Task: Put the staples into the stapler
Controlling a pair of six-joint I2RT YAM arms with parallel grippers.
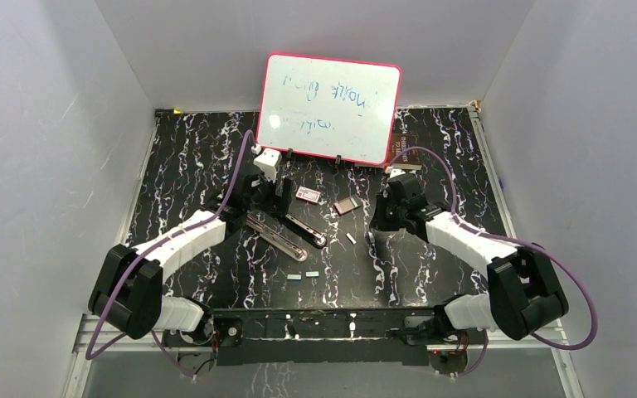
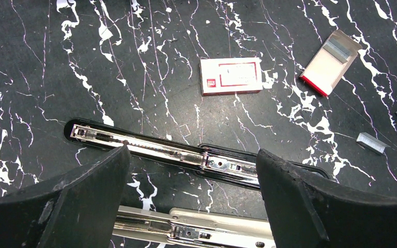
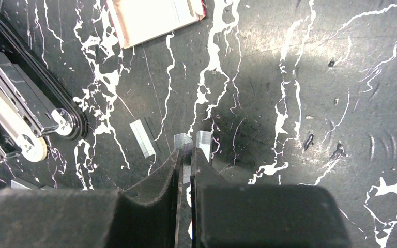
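Note:
The opened black stapler (image 1: 307,233) lies at mid-table, its metal channel (image 2: 155,150) facing up. My left gripper stands open above it, with nothing gripped between its wide-spread fingers. Beside it is an opened silver stapler (image 1: 282,242). My right gripper is low over the table with its fingers close together. Staple strip metal (image 3: 204,141) shows at its fingertips; whether the strip is clasped or lies just beneath them cannot be told. Another staple strip (image 3: 143,138) rests to the left, apart from the fingers.
An open staple box (image 2: 333,62) with staples inside and a closed red-and-white box (image 2: 231,76) lie behind the staplers. Two small strips (image 1: 294,277) (image 1: 312,274) are near the front. A whiteboard (image 1: 330,108) stands at the back. The front right table is clear.

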